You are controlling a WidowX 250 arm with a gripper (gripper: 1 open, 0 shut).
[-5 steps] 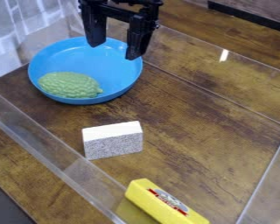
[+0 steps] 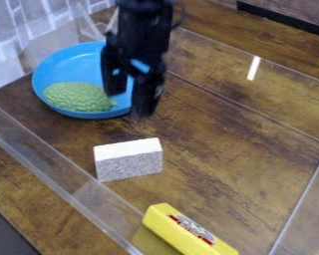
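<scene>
My dark gripper (image 2: 131,78) is blurred and hangs low over the right part of a blue bowl (image 2: 53,62), its fingers spread open. A green textured object (image 2: 77,98) lies inside the bowl on the left. Below the gripper, a white speckled block (image 2: 129,159) stands on the wooden table, apart from the fingers.
A yellow object (image 2: 182,234) with a red and white label lies at the front. Clear plastic walls run along the left and right sides. The wooden table (image 2: 249,139) is bare on the right.
The gripper has moved down in the view, from the bowl's back rim to over its front right part, toward the white block. The objects look unmoved.
</scene>
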